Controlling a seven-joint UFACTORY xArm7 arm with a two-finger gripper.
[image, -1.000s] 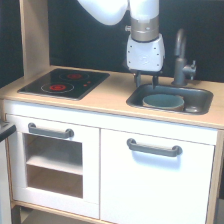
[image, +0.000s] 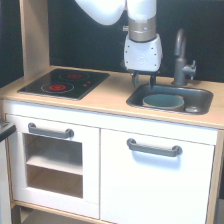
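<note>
My white gripper hangs over the left part of the sink, pointing down. Its two dark fingers stand apart and nothing shows between them, so it is open. In the sink lies a greenish round dish, perhaps a bowl or pot; the basin hides its lower part. The fingertips are above and to the left of this dish, and appear clear of it.
A dark faucet rises behind the sink, to the right of my gripper. The black stovetop on the left is bare. Below are an open-fronted cabinet and a closed white door, both with dark handles.
My gripper has shifted very slightly left and up. The dish in the sink looks unmoved.
</note>
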